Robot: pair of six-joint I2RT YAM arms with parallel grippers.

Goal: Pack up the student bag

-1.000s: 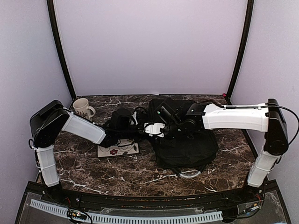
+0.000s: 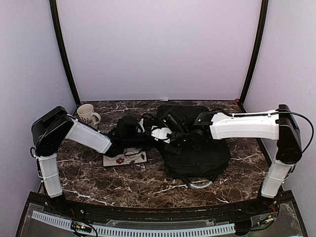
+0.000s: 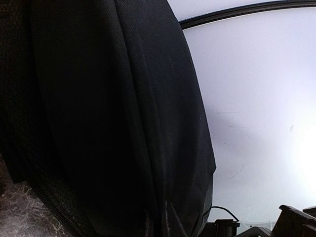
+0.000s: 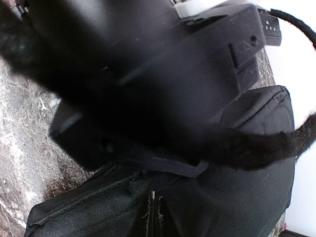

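The black bag point(image 2: 197, 160) lies on the marble table at centre-right. My left gripper is against the bag's fabric point(image 3: 98, 98), which fills most of the left wrist view; it is shut on the bag, though its fingertips are dark. My right gripper is shut, over the bag's zipped mesh edge, with nothing clearly between its fingers; in the top view both grippers meet at the bag's left side, largely hidden by the arms. A patterned book or board point(image 2: 113, 160) lies left of the bag, partly under the left arm.
A white mug point(image 2: 85, 112) stands at the back left. The table's front strip point(image 2: 133, 182) and right front corner point(image 2: 242, 182) are clear. White walls enclose the back and sides.
The right arm has shifted slightly leftward and down. The left arm and bag look almost unchanged.
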